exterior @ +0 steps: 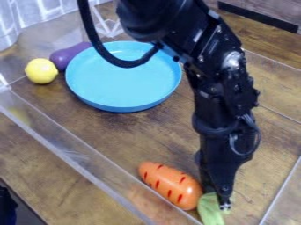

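Observation:
An orange toy carrot [167, 181] with dark red stripes lies near the bottom centre of the table, its green top [212, 209] pointing toward the lower right. The black gripper [216, 195] is low at the table, its fingertips at the junction of the carrot's body and its green top, partly covering it. The fingers look shut; whether the carrot is between them cannot be made out.
A blue plate [123, 79] sits at the upper left, with a yellow lemon [41, 70] and a purple eggplant [67, 56] beside it. A clear strip crosses the lower left. The middle of the table is clear.

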